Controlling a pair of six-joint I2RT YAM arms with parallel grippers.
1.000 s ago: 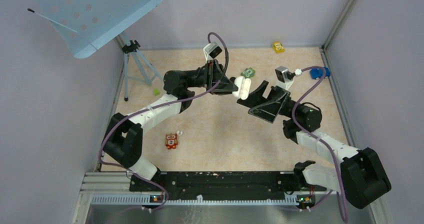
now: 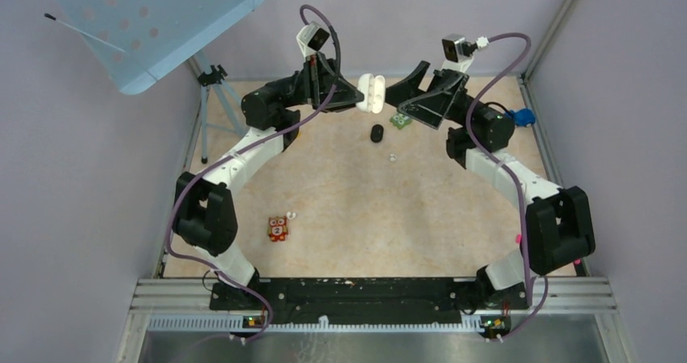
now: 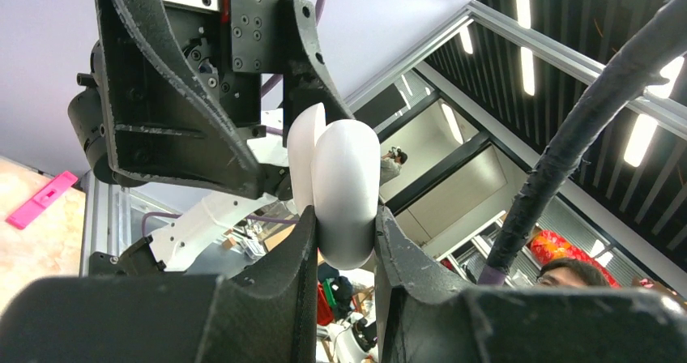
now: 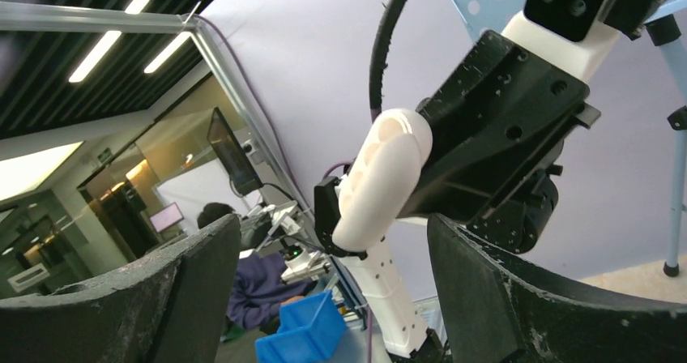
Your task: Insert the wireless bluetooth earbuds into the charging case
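Note:
The white charging case (image 2: 372, 93) is held up off the table, its two halves spread apart and hollows showing inside. My left gripper is shut on its lower end. Facing it from the right, my right gripper (image 2: 399, 102) stands open with nothing between its fingers. In the right wrist view the case (image 4: 375, 189) appears beyond the gap between the open fingers; contact cannot be told. Small white pieces that look like earbuds lie on the table, one group (image 2: 393, 158) near the middle and another (image 2: 292, 215) by the owl figure.
A black oval object (image 2: 377, 134) and a green toy (image 2: 401, 121) lie below the grippers. The owl figure (image 2: 278, 229) sits at the left, a blue toy car (image 2: 523, 117) at the right. The front middle of the table is clear.
Both arms have moved toward the back of the table. The case went back and left with my left gripper, and my right gripper moved back too, close to it.

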